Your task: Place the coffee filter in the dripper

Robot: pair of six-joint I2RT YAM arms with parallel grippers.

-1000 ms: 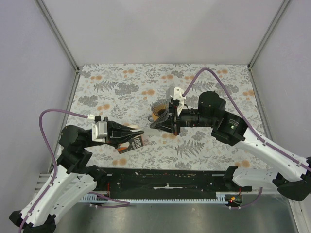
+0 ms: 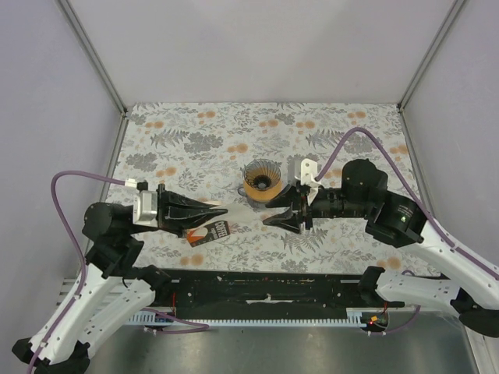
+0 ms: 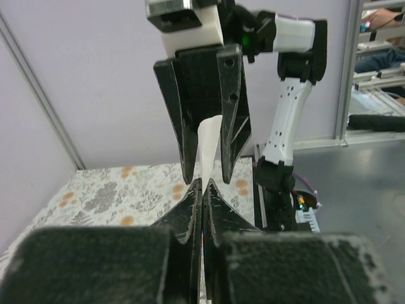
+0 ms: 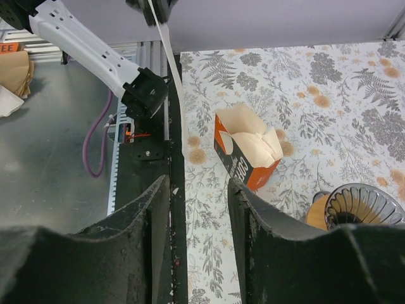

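A white paper filter (image 2: 241, 212) (image 3: 209, 139) (image 4: 174, 88) stands up thin from my left gripper (image 2: 216, 210), whose fingers are shut on it. Its free end reaches toward my right gripper (image 2: 267, 211), which stands open with the filter outside its fingers in the right wrist view. The orange-based dripper (image 2: 261, 179) (image 4: 316, 214) with a ribbed rim sits on the table behind the grippers. A filter box (image 2: 208, 235) (image 4: 241, 163) with more white filters inside lies under the left gripper.
The patterned table (image 2: 179, 132) is clear at the back and right. White walls surround it on the sides and back, and a dark strip (image 2: 265, 284) runs along the front edge.
My right gripper has pulled back to the right and opened, exposing more of the filter and dripper. The left gripper has shifted slightly left and up in the top view.
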